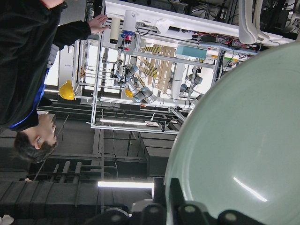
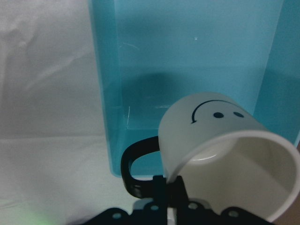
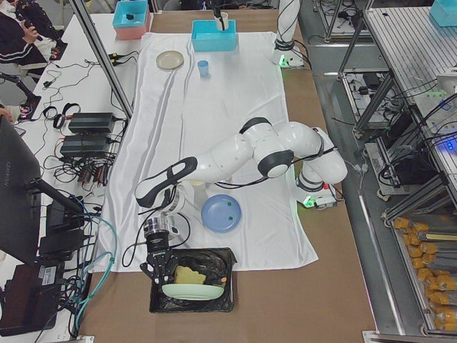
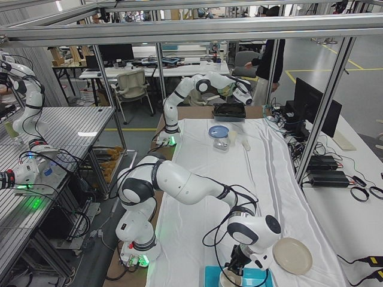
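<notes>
My left gripper [image 3: 158, 271] is shut on the rim of a pale green plate [image 1: 243, 136], tilted on its side over a black lined bin [image 3: 193, 309]. A yellow sponge-like piece [image 3: 189, 277] lies in the bin behind the plate. My right gripper is shut on a white mug [image 2: 201, 126] with a black handle and a smiley face, held at the blue box [image 2: 140, 56] at the far end of the table.
A blue plate [image 3: 221, 213], a beige plate [image 3: 170, 60] and a small blue cup [image 3: 203, 68] stand on the white cloth [image 3: 228, 93], whose middle is largely clear.
</notes>
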